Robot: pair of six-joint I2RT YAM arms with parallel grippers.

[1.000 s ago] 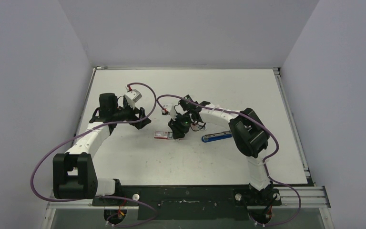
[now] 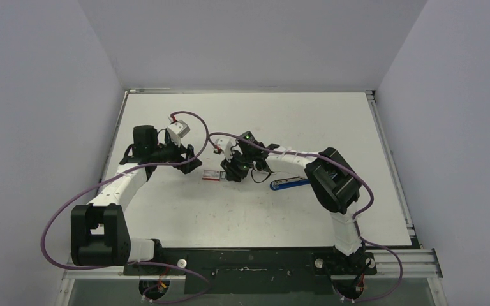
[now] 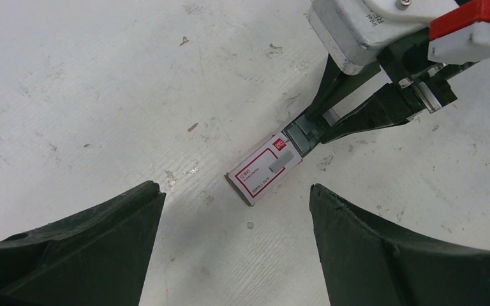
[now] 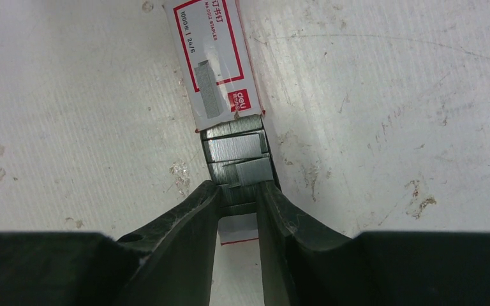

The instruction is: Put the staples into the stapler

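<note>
The staple box, a white and red sleeve with its dark inner tray slid partly out, lies on the table. Rows of grey staples fill the exposed tray, one short strip lying askew. Down at the tray is my right gripper, its fingertips apart over the staples; nothing shows clearly clamped between them. Over the table left of the box, my left gripper is open and empty, its fingers wide apart in its wrist view. The blue stapler lies to the right, partly hidden by the right arm.
Purple cables loop above both arms. The white table is bare in front of the box, and the back of the table is clear too.
My right gripper has shifted slightly left and toward the back, and the staple box has moved the same way with it. The left arm and the stapler have stayed put.
</note>
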